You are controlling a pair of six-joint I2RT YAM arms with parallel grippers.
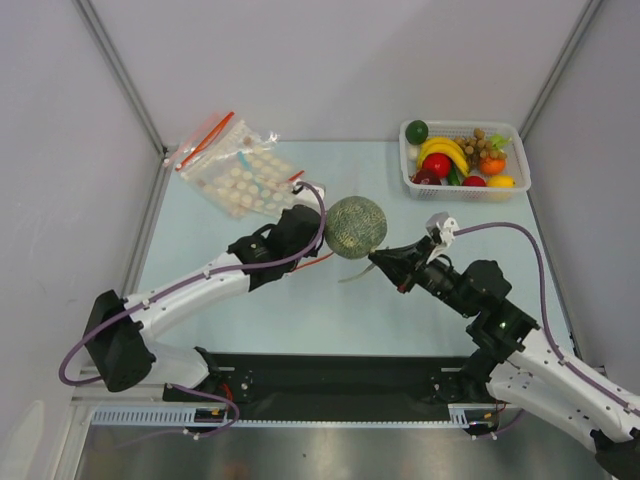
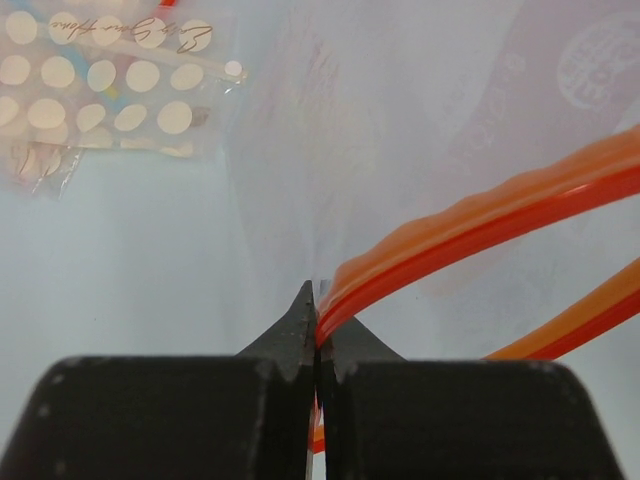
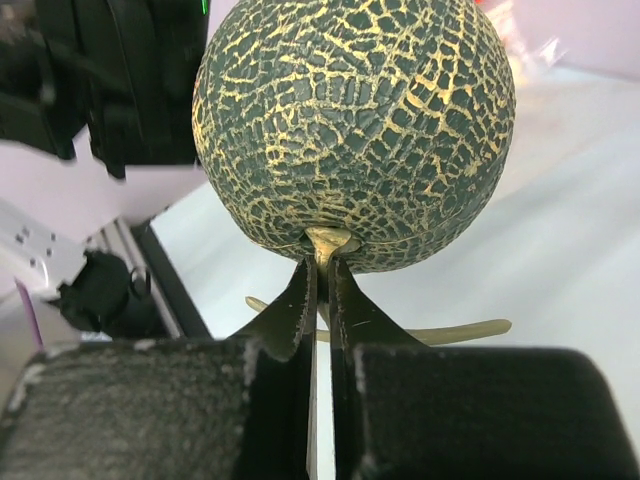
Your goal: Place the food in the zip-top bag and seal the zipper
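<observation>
A round netted melon (image 1: 356, 227) hangs by its stem from my right gripper (image 1: 377, 253), which is shut on that stem (image 3: 328, 240). In the top view the melon covers much of the bag's opening. The clear zip top bag (image 2: 370, 130) has an orange zipper rim (image 2: 480, 220) that stands apart in two strips. My left gripper is shut on one side of this rim, partway between its ends, with the thin edge between its fingertips. From above, the left gripper's tips are hidden behind its arm and the melon.
Several other dotted bags (image 1: 245, 180) lie at the back left, one with a red-orange zipper (image 1: 205, 140). A white basket (image 1: 470, 193) of fruit and vegetables stands at the back right. The front of the table (image 1: 330, 325) is clear.
</observation>
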